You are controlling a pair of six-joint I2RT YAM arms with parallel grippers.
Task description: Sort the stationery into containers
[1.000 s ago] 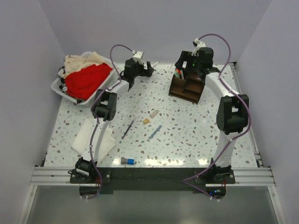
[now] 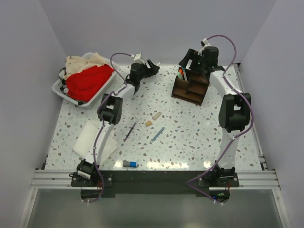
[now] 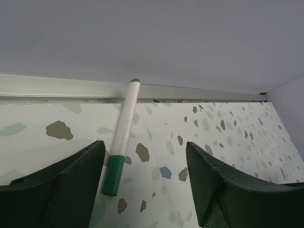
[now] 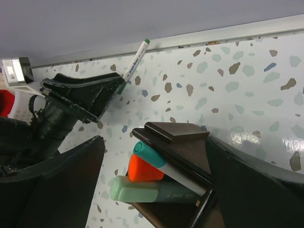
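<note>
A white marker with green cap and end point(image 3: 123, 130) lies on the table by the back edge; my left gripper point(image 2: 152, 69) is right at it, fingers part open around either side, not visibly holding it. My right gripper point(image 2: 187, 61) hangs open over the dark wooden organizer point(image 2: 189, 95), which holds a teal-capped marker point(image 4: 148, 154), an orange item point(image 4: 138, 169) and a green highlighter point(image 4: 135, 190). On the table's middle lie a dark pen point(image 2: 129, 131), a blue pen point(image 2: 157, 135), a pale block point(image 2: 156, 115) and a yellow piece point(image 2: 148, 123).
A white basket with red and beige cloth point(image 2: 88, 81) stands at the back left. White sheets point(image 2: 90, 137) lie front left, a blue-and-grey item point(image 2: 129, 163) at the front edge. The right front of the table is clear.
My left gripper has moved slightly right toward the marker. The right arm has shifted slightly right over the organizer.
</note>
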